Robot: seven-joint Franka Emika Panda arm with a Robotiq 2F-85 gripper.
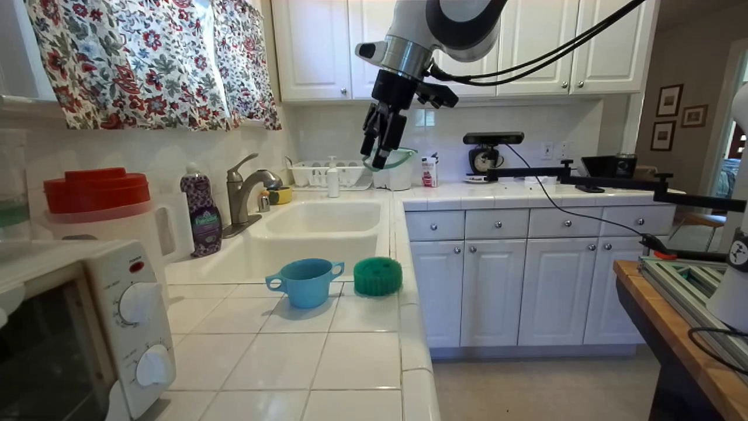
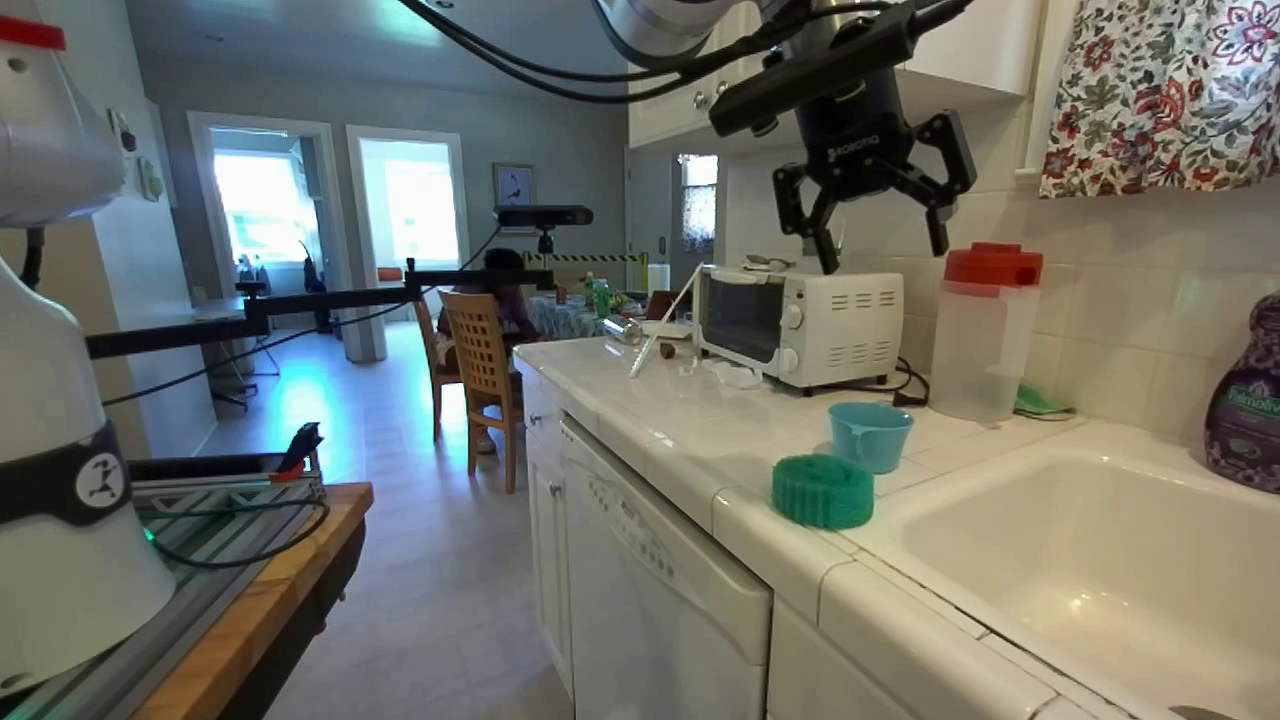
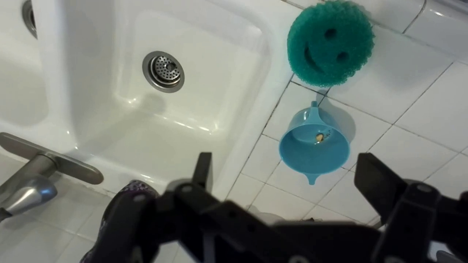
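Note:
A blue two-handled cup (image 1: 308, 284) stands upright on the white tiled counter, close to the sink's near rim. Inside that cup (image 3: 302, 153), the wrist view shows a small tan bit and some dark specks. Beside it, nearer the counter's front edge, lies a round green sponge (image 2: 823, 491); a smiling face is cut into the sponge (image 3: 329, 44). High above the counter hangs my gripper (image 1: 378, 160), open and empty, well clear of both things. From the wrist, the fingers (image 3: 203, 171) are spread wide.
The double sink (image 3: 206, 87) is empty, with a faucet (image 1: 242, 196) and a purple soap bottle (image 1: 201, 214) along its wall side. A toaster oven (image 2: 798, 318) and a red-lidded pitcher (image 2: 986, 342) stand further along the counter. Bare tiles lie in front of the cup.

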